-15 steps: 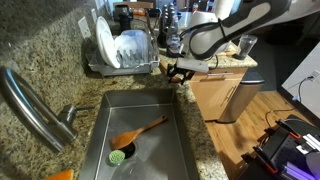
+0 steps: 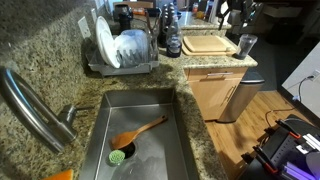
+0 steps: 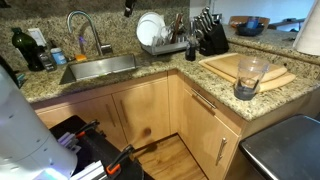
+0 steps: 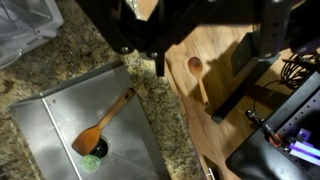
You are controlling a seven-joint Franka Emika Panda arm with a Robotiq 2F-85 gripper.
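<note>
My gripper (image 2: 236,18) is high at the top of exterior view 1, above the far counter and largely cut off by the frame. In exterior view 2 its dark tip (image 3: 128,9) shows at the top edge, over the counter near the sink. The wrist view has its dark, blurred fingers (image 4: 158,66) across the top; what lies between them cannot be made out. An orange-brown wooden spatula (image 2: 138,133) lies in the steel sink (image 2: 172,155), by the green-rimmed drain (image 2: 117,157). A wooden spoon (image 4: 197,70) also appears in the wrist view, over the brown wood area.
A dish rack with white plates (image 3: 150,28) stands behind the sink. Cutting boards (image 3: 245,70), a clear pitcher (image 3: 250,78) and a knife block (image 3: 212,40) occupy the other counter. The faucet (image 2: 40,110) rises at the left. Counter beside the sink is clear.
In exterior view 1 the arm and gripper have moved up and to the right, away from the sink's far corner toward the top edge. The spatula has not moved.
</note>
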